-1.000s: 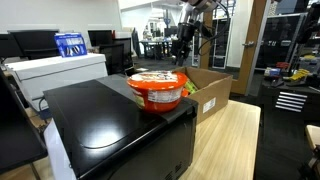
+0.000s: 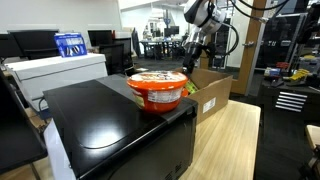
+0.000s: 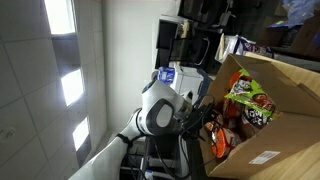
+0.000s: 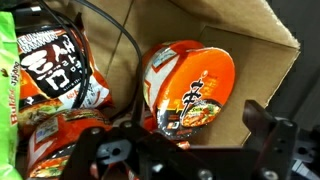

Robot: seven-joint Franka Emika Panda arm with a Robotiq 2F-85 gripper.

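Observation:
A cardboard box [image 2: 212, 99] stands at the table's far end, holding several packaged foods. Inside it, the wrist view shows a red-orange instant noodle cup [image 4: 197, 92] near one corner, a second red package [image 4: 65, 140] and a red-and-white noodle packet [image 4: 52, 68]. A green packet [image 4: 8, 110] lies along the left edge. My gripper is open above the box, its fingers apart near the cup's lower side with nothing held. In exterior view 2 the gripper [image 3: 208, 124] hangs at the box's side, and its fingertips are hard to make out.
A large red-and-white noodle bowl [image 2: 160, 91] sits on a black surface [image 2: 85, 112] close to the exterior camera. Thin black cables [image 4: 128, 38] cross the wrist view above the packages. Bare wooden tabletop [image 2: 225, 150] lies in front of the box.
My arm has come down toward the box over the last second. The box and the red bowl have stayed in place.

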